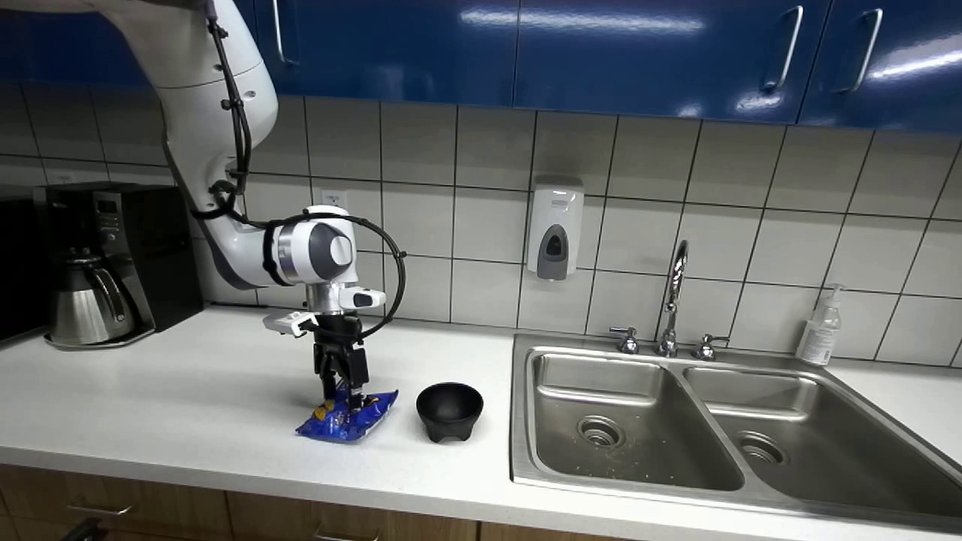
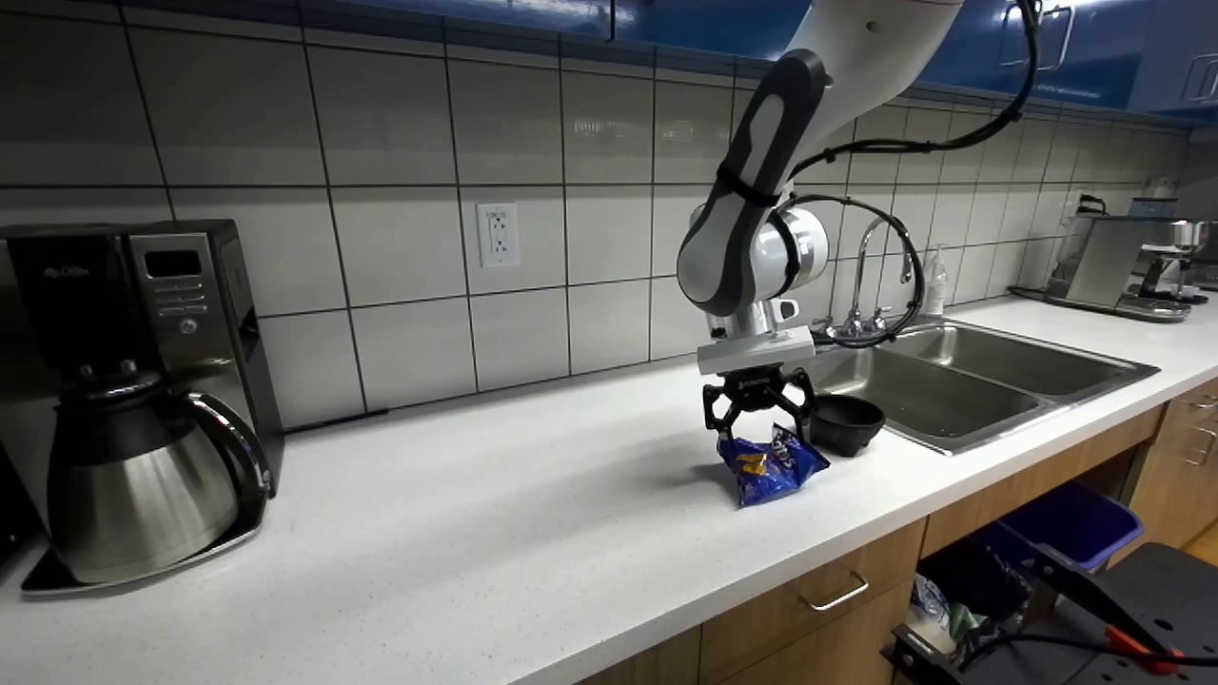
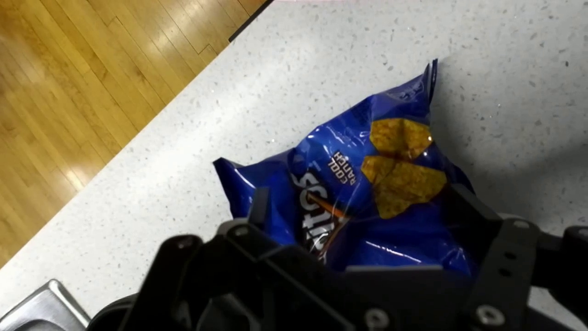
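A blue chip bag point(image 1: 352, 424) with orange chips printed on it lies on the white counter. My gripper point(image 1: 343, 402) points straight down over it, with its fingertips low at the bag's level. In the second exterior view the gripper point(image 2: 762, 439) is open, its fingers on either side of the bag point(image 2: 767, 470). From the wrist, the open gripper has its two fingers at opposite sides of the bag point(image 3: 353, 182), and the gripper's body hides the lower part of the bag. Whether the pads touch it I cannot tell.
Just right of the bag stands a black bowl point(image 1: 450, 416), and beyond it a steel double sink point(image 1: 520, 406) with a faucet point(image 1: 672, 297). A coffee maker point(image 2: 188, 308) occupies the counter's far left. Between coffee maker and bag the counter point(image 2: 480, 514) is bare.
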